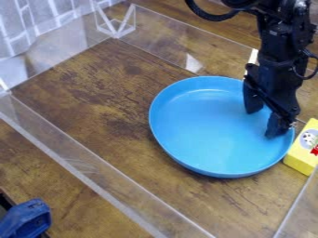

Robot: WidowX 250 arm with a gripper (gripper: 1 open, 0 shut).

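Note:
My black gripper (270,107) hangs down from the top right over the right part of a large blue plate (211,130), its tips low at or just inside the rim. Whether it is open or shut is hard to tell; nothing can be clearly seen between its fingers.
A yellow object (302,158) with a printed label lies right of the plate. A blue item (25,221) is at the bottom left corner. A white piece stands behind the arm. Clear plastic edges border the wooden surface, which is bare left of the plate.

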